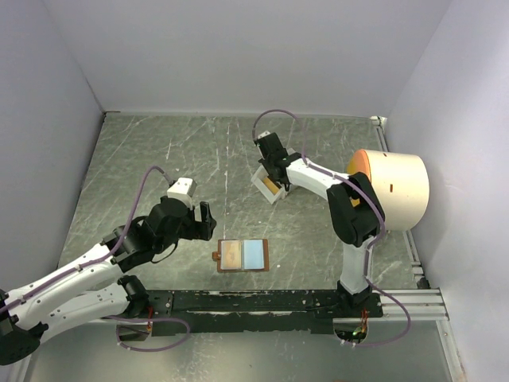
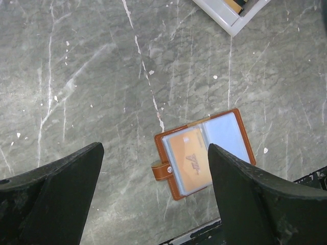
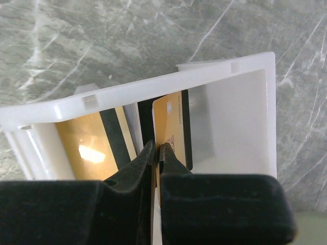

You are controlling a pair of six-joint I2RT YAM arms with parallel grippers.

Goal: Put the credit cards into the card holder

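Observation:
The brown card holder (image 2: pixel 163 172) lies open on the table, with a tan sleeve (image 2: pixel 190 159) and a pale blue sleeve (image 2: pixel 226 133). Left of it and above the table, my left gripper (image 1: pixel 205 223) stands open and empty. In the right wrist view, a white tray (image 3: pixel 235 97) holds several cards. A gold card with a dark stripe (image 3: pixel 89 143) lies at the tray's left. Over the tray, my right gripper is shut on a gold card (image 3: pixel 174 115), which is tilted with its thin edge running between the fingers; its lower part is hidden.
A large cream cylinder (image 1: pixel 406 191) stands at the right edge behind the right arm. The grey marble table (image 1: pixel 143 175) is clear between the tray and the holder and across the left side.

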